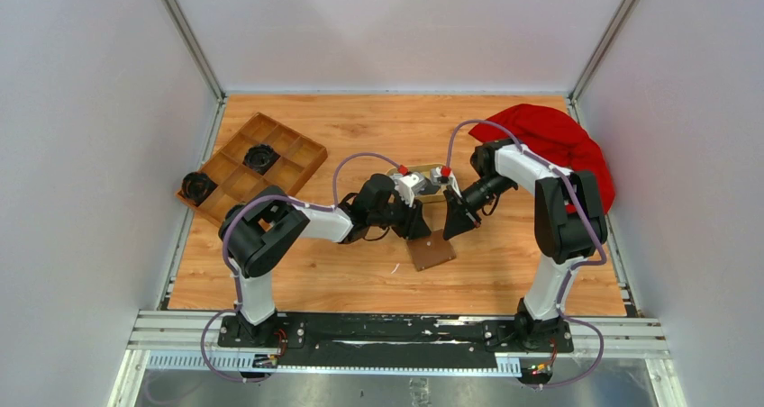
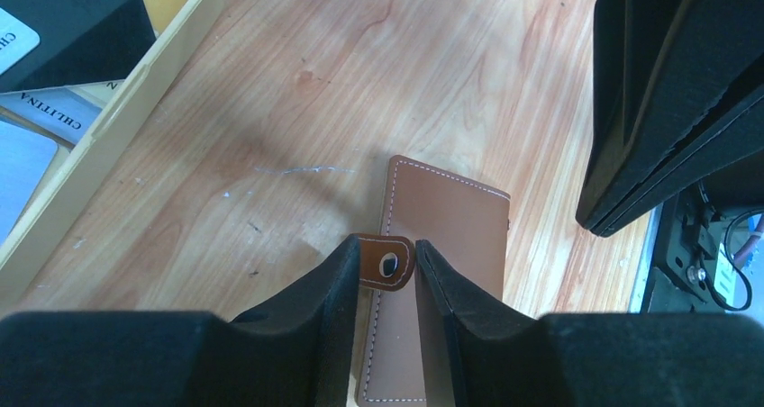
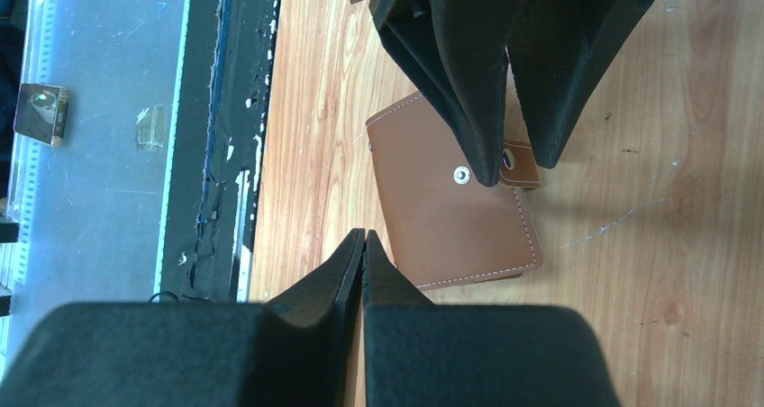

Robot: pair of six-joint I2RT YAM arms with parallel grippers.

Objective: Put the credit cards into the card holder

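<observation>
A brown leather card holder [image 1: 432,250] lies flat on the table between my arms. Its strap tab [image 2: 387,263], with a metal snap, sticks out on one side. My left gripper stands part open, a finger on either side of that tab. Whether the pads touch it I cannot tell. Above the table beside the holder, my right gripper is shut, nothing showing between its fingertips. Several cards [image 2: 59,110] lie in a pale shallow box [image 2: 135,105], partly hidden by the arms from above.
A wooden compartment tray [image 1: 293,150] holding black coiled items [image 1: 261,158] sits at the left. Red cloth [image 1: 550,137] is heaped at the back right. The front left of the table is mostly bare.
</observation>
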